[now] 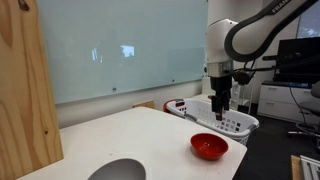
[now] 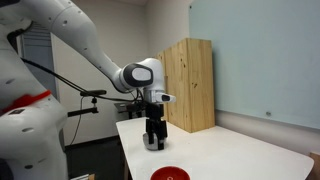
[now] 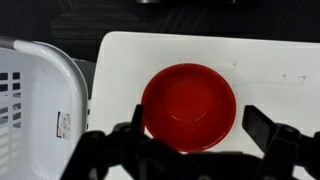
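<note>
A red bowl (image 1: 209, 147) sits upright and empty near the right end of the white table. My gripper (image 1: 221, 106) hangs above it, pointing down, with clear space between fingertips and rim. From the wrist, the bowl (image 3: 189, 105) fills the middle of the view, between the two spread fingers. The gripper is open and holds nothing. Only the top of the bowl (image 2: 171, 173) shows at the bottom of exterior view 2, below the gripper (image 2: 155, 138).
A white laundry basket (image 1: 238, 124) stands just beyond the table's end; its rim (image 3: 75, 85) shows left in the wrist view. A grey bowl (image 1: 118, 171) lies at the near edge. The table's middle (image 1: 120, 135) is bare. A wooden panel (image 1: 28, 80) rises at the left.
</note>
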